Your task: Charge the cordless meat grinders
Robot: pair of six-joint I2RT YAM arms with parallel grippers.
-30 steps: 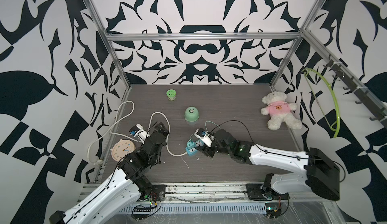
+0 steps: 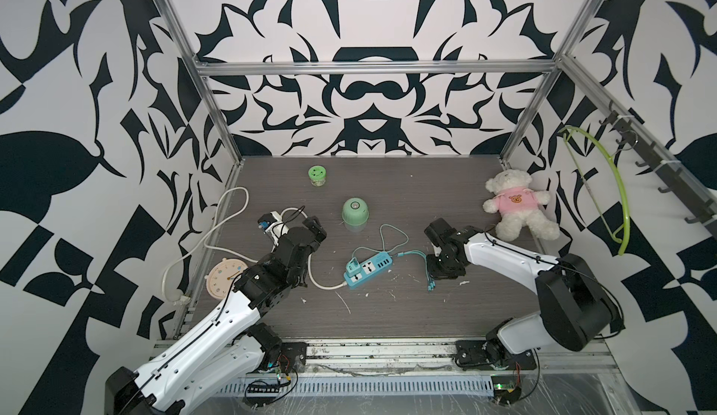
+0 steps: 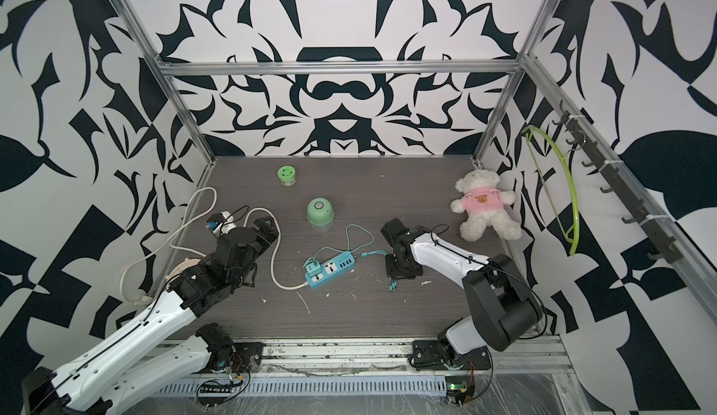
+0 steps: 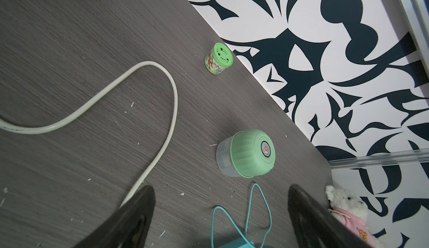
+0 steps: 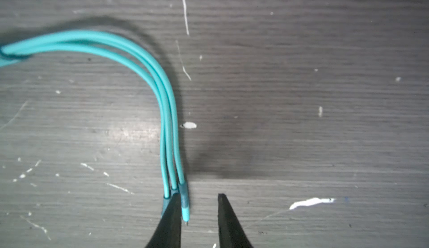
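The cordless meat grinder point(image 2: 355, 212), a green lid over a clear cup, stands mid-table; in the left wrist view the grinder point(image 4: 252, 153) shows a round red-marked button. A blue power strip point(image 2: 368, 267) lies in front of it, with a teal cable leading right. In the right wrist view that teal cable point(image 5: 147, 65) curves down into several connector ends point(image 5: 184, 201). My right gripper is partly open over them, one connector end showing between its fingers and others partly behind the left finger. Contact cannot be told. My left gripper is wide open and empty.
A white cord point(image 4: 172, 109) winds across the left side. A small green-lidded can point(image 2: 317, 176) stands at the back, a teddy bear point(image 2: 517, 204) at the right, and a round pinkish disc point(image 2: 224, 276) at the left edge. The table's rear right is clear except for the teddy bear.
My right gripper moved right from over the power strip to the cable ends. The left arm moved up and right.
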